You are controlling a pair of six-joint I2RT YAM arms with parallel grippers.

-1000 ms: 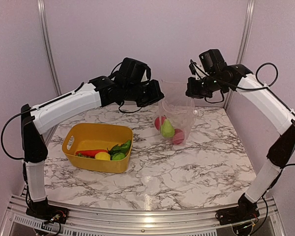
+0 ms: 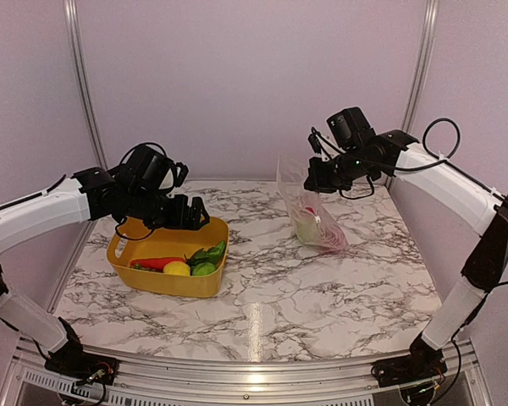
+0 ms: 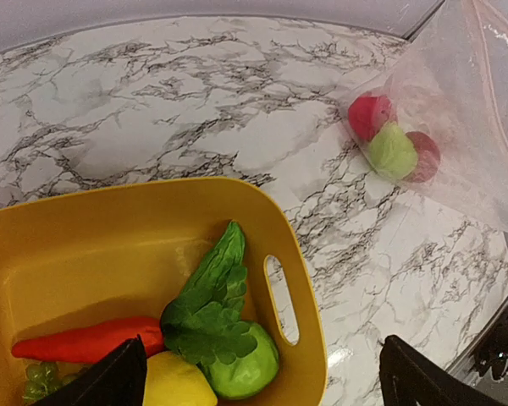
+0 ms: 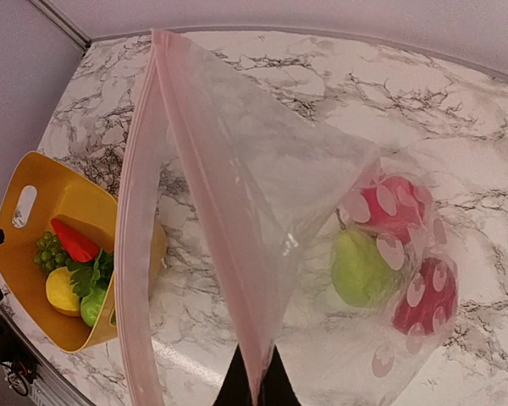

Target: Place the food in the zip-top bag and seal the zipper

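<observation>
A clear bag with pink dots (image 2: 309, 222) hangs from my right gripper (image 2: 310, 184), which is shut on its rim. Through its film in the right wrist view I see a green pear (image 4: 360, 269) and two red pieces (image 4: 395, 207). Its mouth edge (image 4: 199, 186) stands parted, with a gap along the top. My left gripper (image 2: 201, 213) is open and empty above the yellow bin (image 2: 161, 283). Inside the bin are a red pepper (image 3: 93, 339), a leafy green vegetable (image 3: 210, 309), a yellow fruit (image 3: 178, 382), a round green fruit (image 3: 244, 365) and green grapes (image 3: 41, 381).
Bare marble tabletop (image 2: 322, 309) lies in front of the bag and between it and the bin. Walls (image 2: 237, 85) close the table at the back and both sides.
My left gripper let go of the bag's rim, opened, and swung left and down over the bin. The right gripper moved lower and slightly left, and the bag's bottom now rests slanted on the table.
</observation>
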